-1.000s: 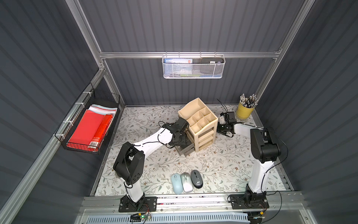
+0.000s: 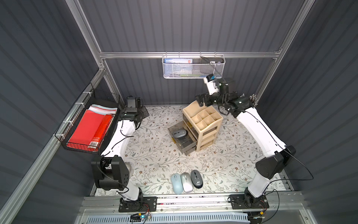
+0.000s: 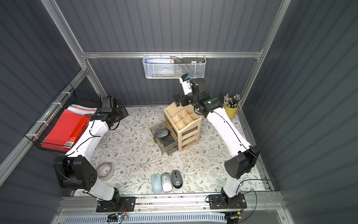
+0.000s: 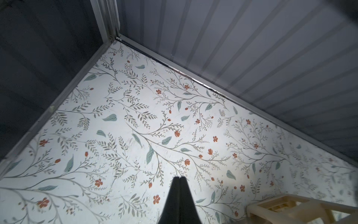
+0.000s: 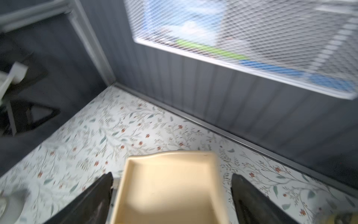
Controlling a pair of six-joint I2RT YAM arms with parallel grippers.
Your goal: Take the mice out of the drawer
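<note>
A dark grey mouse [image 2: 179, 133] lies in the pulled-out grey drawer [image 3: 167, 149] on the left side of the beige organizer [image 2: 207, 132]. Three more mice, light blue [image 2: 176, 183], silver [image 2: 186, 182] and dark grey [image 2: 196, 179], lie side by side at the table's front. My left gripper is shut with nothing visible between its fingers, over bare table left of the organizer. My right gripper is open above the organizer's back top, blurred in its wrist view.
A black wire basket with red folders [image 2: 89, 127] hangs at the left, a white mesh basket [image 2: 192, 71] on the back wall. A yellow pen cup [image 3: 231, 111] stands back right. A tape roll [image 3: 105, 171] lies front left. The left back table is clear.
My left gripper has left the drawer and moved to the back left, uncovering the mouse. My right arm has risen from beside the organizer to above it.
</note>
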